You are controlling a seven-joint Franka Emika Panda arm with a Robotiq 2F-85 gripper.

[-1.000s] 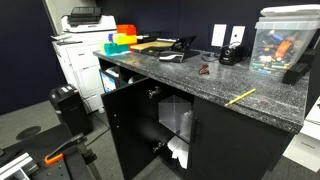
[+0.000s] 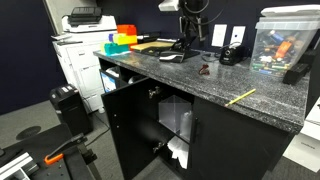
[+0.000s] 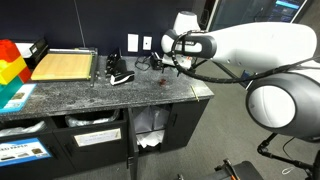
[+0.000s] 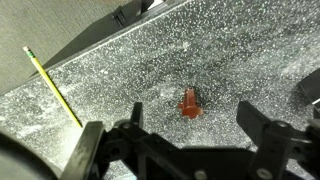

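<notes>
My gripper is open, its two dark fingers wide apart and nothing between them. Below it on the speckled grey counter (image 4: 240, 70) lies a small reddish-brown object (image 4: 190, 104), in line with the gap between the fingers. Exterior view 1 shows that same small object (image 2: 204, 69) on the countertop, with the gripper (image 2: 188, 38) above the counter's back half. A yellow pencil (image 4: 52, 87) rests on the counter at the left of the wrist view; in exterior view 1 the pencil (image 2: 241, 97) is near the front edge.
A clear bin of mixed items (image 2: 280, 47) stands at the counter's right end. Toward the far end are a wooden board (image 3: 62, 65) and coloured blocks (image 3: 12, 65). One cabinet door (image 2: 133, 125) hangs open below. Bare countertop surrounds the small object.
In exterior view 1, the arm was out of sight a second ago. It has come down from the top edge, bringing the gripper lower over the counter. The counter objects look unmoved.
</notes>
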